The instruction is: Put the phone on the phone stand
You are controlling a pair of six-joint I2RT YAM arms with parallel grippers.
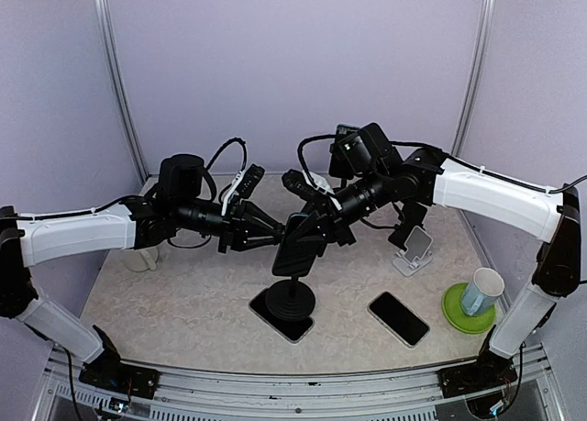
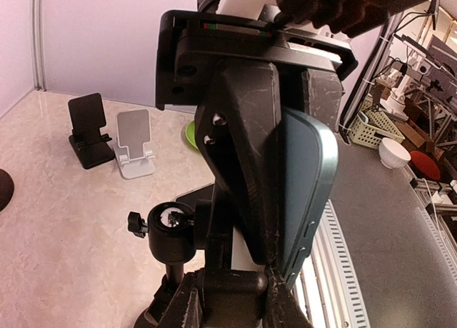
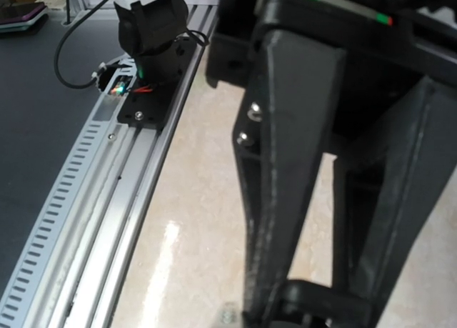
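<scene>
A dark phone (image 1: 295, 254) stands tilted atop the black round-based phone stand (image 1: 290, 299), its blue-grey side (image 2: 311, 178) showing in the left wrist view. My right gripper (image 1: 316, 227) is shut on the phone at the stand's top; in the right wrist view my left gripper's dark fingers (image 3: 293, 164) fill the right side. My left gripper (image 1: 275, 230) points at the phone from the left; its tips are low in the left wrist view, and how far open they are is unclear.
Phones (image 1: 398, 318) lie flat at right and beneath the round base. A silver stand (image 2: 133, 135), a black stand (image 2: 87, 121) and a cup (image 1: 481, 291) on a green saucer (image 1: 456, 318) are at right. The table's left part is fairly clear.
</scene>
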